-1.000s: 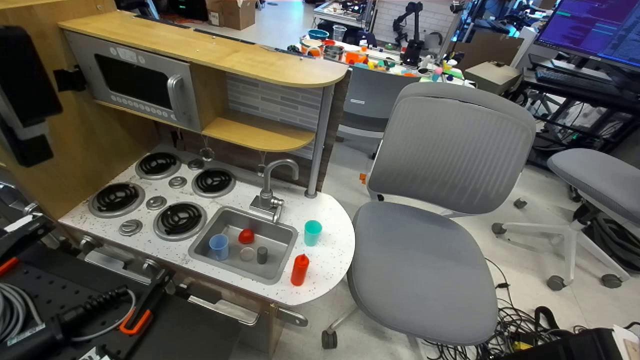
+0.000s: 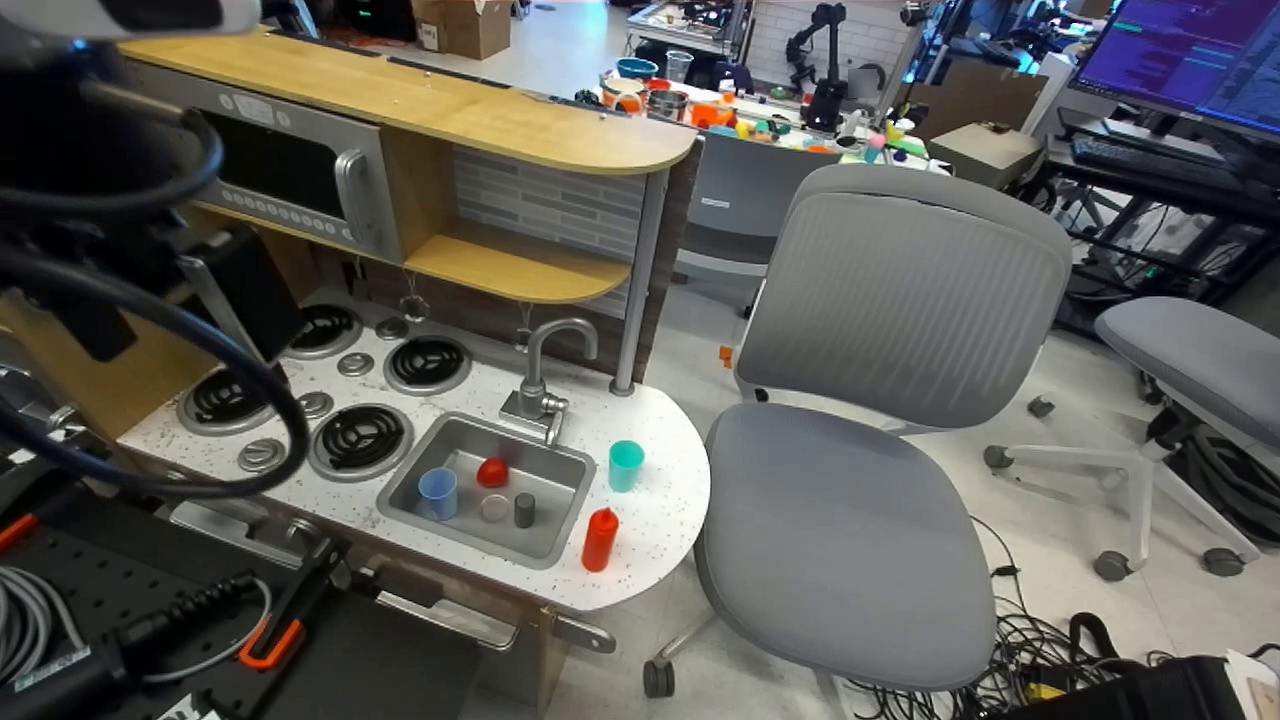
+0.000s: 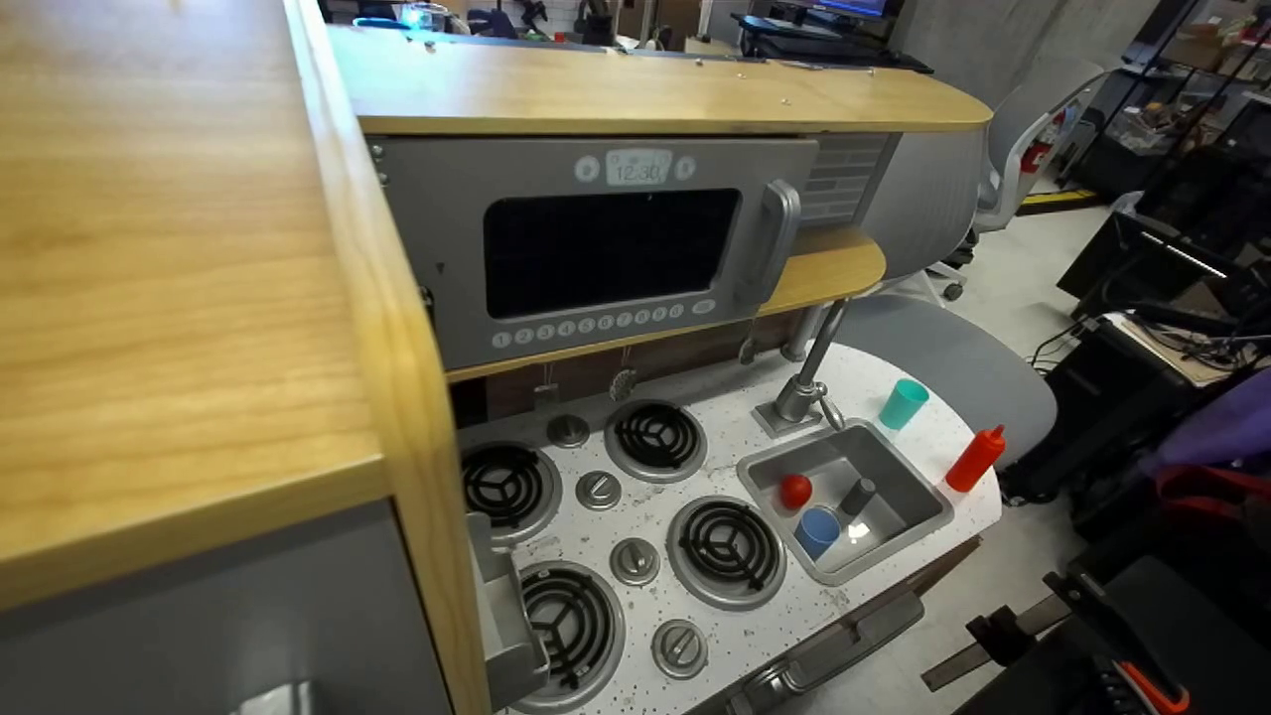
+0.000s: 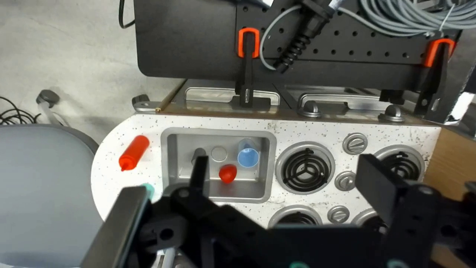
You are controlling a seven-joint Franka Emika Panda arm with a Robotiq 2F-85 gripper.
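My gripper is open in the wrist view, its fingers (image 4: 379,185) wide apart with nothing between them. In exterior view 1 it hangs at the left, above the stove end of the toy kitchen, partly cut off. Inside the grey sink (image 2: 560,542) lie a blue cup (image 2: 439,494), a red ball-like object (image 2: 492,472), and a small dark grey cylinder (image 2: 524,510). A teal cup (image 2: 625,466) stands on the counter right of the sink, mostly hidden by a finger in the wrist view. Near it is a red squeeze bottle (image 2: 600,540), upright.
Stove burners (image 3: 726,542) and knobs (image 3: 634,561) cover the counter left of the sink. The faucet (image 2: 536,372) rises behind the sink. A microwave (image 3: 608,250) and shelf overhang the back. A black board (image 4: 187,40) with clamps lies along the front; a grey chair (image 2: 840,540) adjoins the rounded end.
In exterior view 1, the arm and gripper have come further into view at the upper left, now over the stove end. The cups, bottle and sink contents have not moved.
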